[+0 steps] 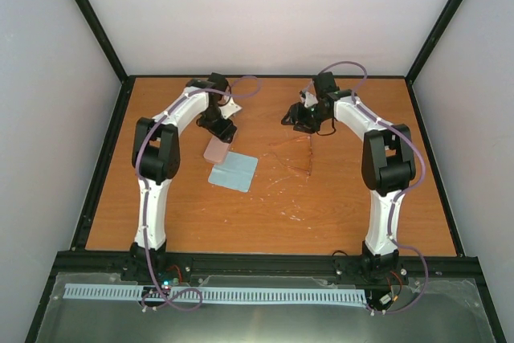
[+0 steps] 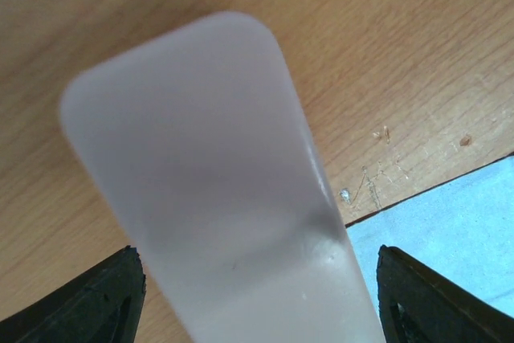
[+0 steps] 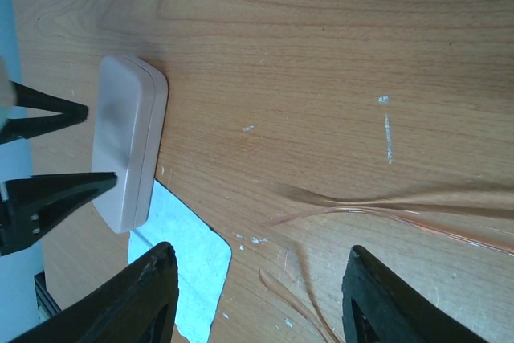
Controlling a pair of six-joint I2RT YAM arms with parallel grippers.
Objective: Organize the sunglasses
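Observation:
A grey-pink, rounded sunglasses case (image 2: 221,166) lies closed on the table, touching or overlapping a light blue cloth (image 1: 233,173), which shows beside it in all three views. My left gripper is directly over the case, its fingers open on either side, not visibly gripping it. My right gripper hangs open above a pair of thin, clear-brown glasses on the tabletop to the right of the case and cloth, nothing between its fingers. A pair of glasses is visible outside the case.
The wooden table (image 1: 361,222) is mostly clear around the case, with some scratched, peeling marks at the centre. Dark frame edges and walls border it at back and sides.

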